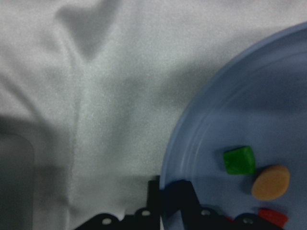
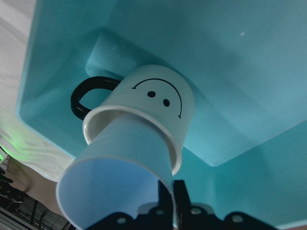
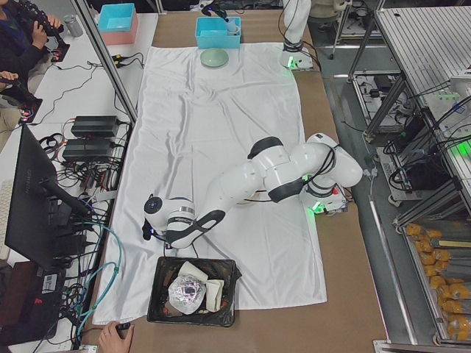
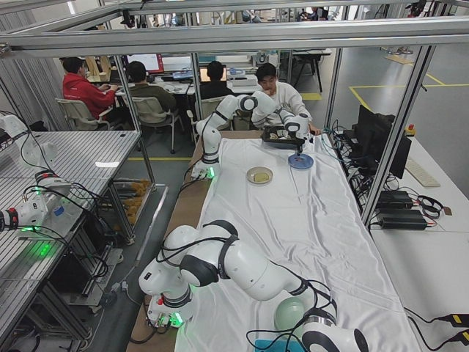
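Note:
In the left wrist view a blue plate [image 1: 244,110] holds a green cube [image 1: 239,160], an orange oval piece [image 1: 270,182] and red pieces [image 1: 272,216]; my left gripper is at its rim, fingers close together, the rim partly hidden by them. In the right wrist view a white smiley mug [image 2: 158,96] with black handle lies in a cyan bin [image 2: 249,57]. A pale blue cup [image 2: 112,182] extends from the mug's mouth, and my right gripper is shut on the cup's rim.
A green plate [image 3: 213,58] stands beside the bin. A beige plate [image 4: 259,174] lies near my left arm. A black crate [image 3: 156,290] with wrapped items is at the near end, beside a person's hand. The cloth's middle is clear.

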